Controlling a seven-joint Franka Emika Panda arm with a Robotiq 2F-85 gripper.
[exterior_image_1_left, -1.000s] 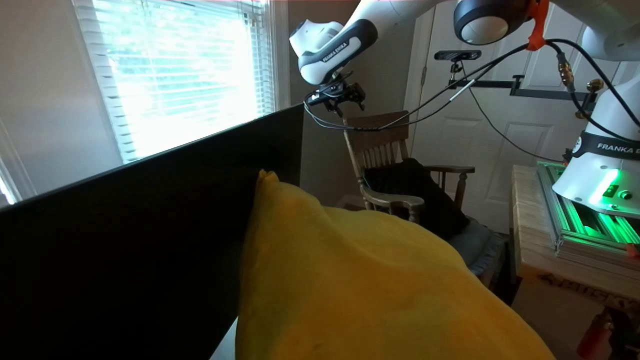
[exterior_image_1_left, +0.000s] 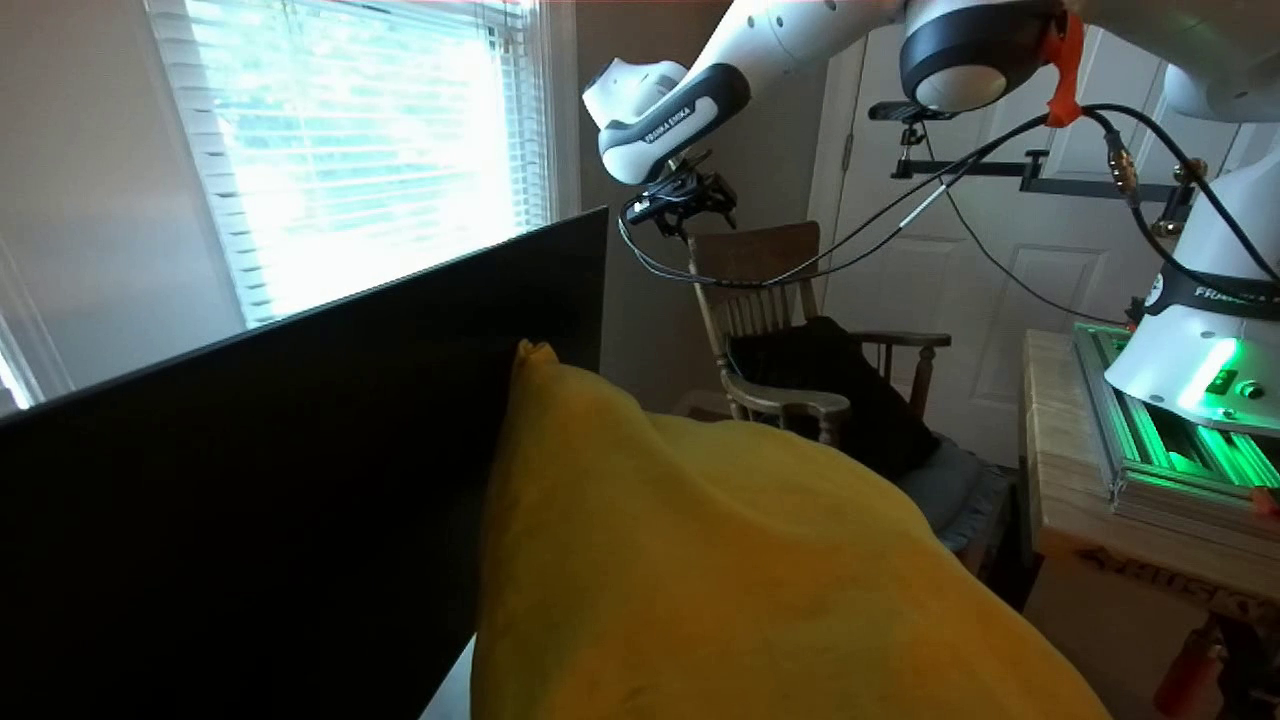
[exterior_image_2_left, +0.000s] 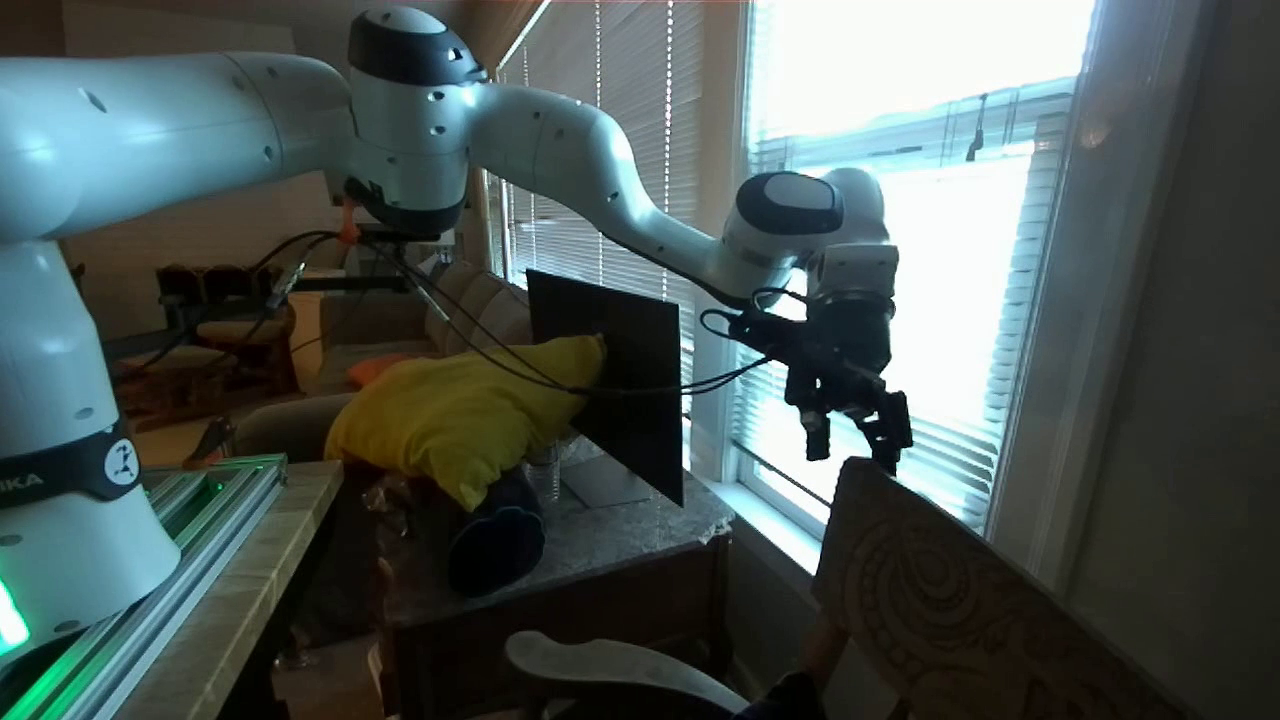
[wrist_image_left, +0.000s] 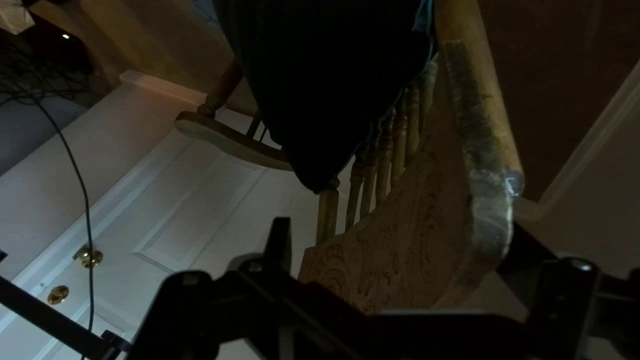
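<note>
In exterior view 2 my gripper (exterior_image_2_left: 854, 449) hangs in front of the window, its dark fingers spread apart and pointing down. The carved back of a wooden chair (exterior_image_2_left: 930, 570) rises right below them; whether a fingertip touches it I cannot tell. Seen by the wrist camera, the chair's top rail (wrist_image_left: 489, 204) passes between the sides of my open gripper, and nothing looks clamped. From exterior view 1 the gripper (exterior_image_1_left: 704, 224) is above and left of the chair back (exterior_image_1_left: 756, 258). A black cushion (exterior_image_1_left: 834, 390) leans on the chair seat.
A yellow pillow (exterior_image_1_left: 720, 564) rests against a large black panel (exterior_image_1_left: 264, 480) left of the chair. Cables (exterior_image_1_left: 840, 252) sag from the arm. The wooden robot bench (exterior_image_1_left: 1080, 480) is on the right, with a white door (exterior_image_1_left: 936, 264) behind.
My gripper has sunk slightly and shifted a little right in exterior view 1. The elbow is lower, and the cables sag further. The chair, pillow and panel have not moved.
</note>
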